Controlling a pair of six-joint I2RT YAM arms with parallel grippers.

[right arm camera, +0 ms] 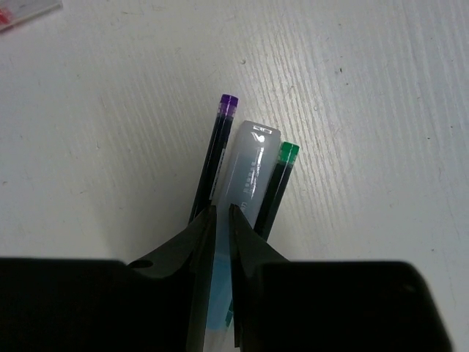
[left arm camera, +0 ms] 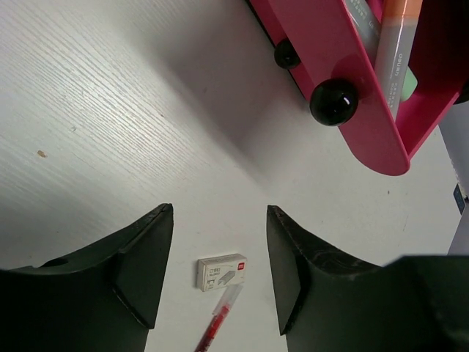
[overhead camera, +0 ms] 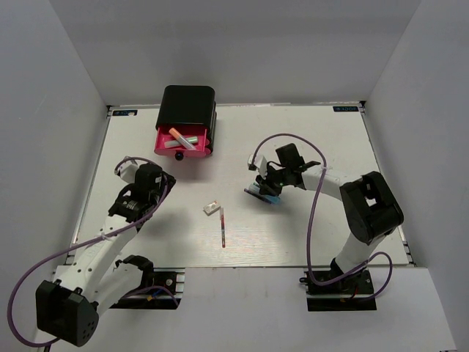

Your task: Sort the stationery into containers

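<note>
In the top view a black box has its pink drawer pulled out, holding an orange-ended marker and a green-ended one. My left gripper stands open in front of the drawer, nothing between its fingers. Over a group of pens at the table's middle right is my right gripper; a narrow gap separates its fingers. Beneath it lie a grey-and-blue marker, a purple-ended black pen and a green-ended black pen. The fingers partly hide the marker; contact cannot be told.
A small white eraser box lies near the table's centre, beside a red pen. The table is clear at the front right and back right.
</note>
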